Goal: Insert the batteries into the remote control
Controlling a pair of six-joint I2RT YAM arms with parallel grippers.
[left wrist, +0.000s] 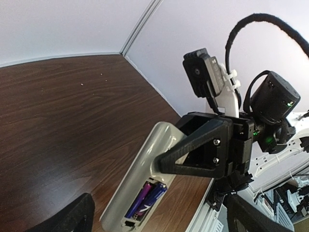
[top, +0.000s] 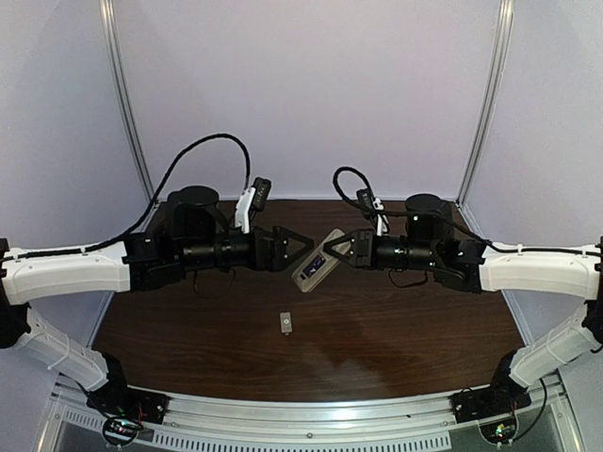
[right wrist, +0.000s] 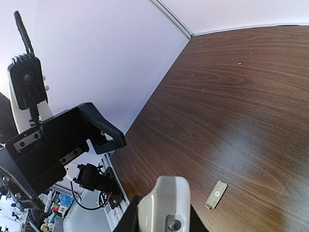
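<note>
My right gripper (top: 337,247) is shut on the grey remote control (top: 307,278), holding it tilted above the table. Its open compartment shows a purple battery (left wrist: 139,198) and a blue battery (left wrist: 153,197) inside, in the left wrist view. My left gripper (top: 303,247) stands open just left of the remote, empty between its fingers. The small battery cover (top: 285,322) lies on the table below, also seen in the right wrist view (right wrist: 216,194).
The wooden table (top: 207,348) is otherwise clear. Walls enclose its back and sides, and a metal rail (top: 311,408) runs along the front edge.
</note>
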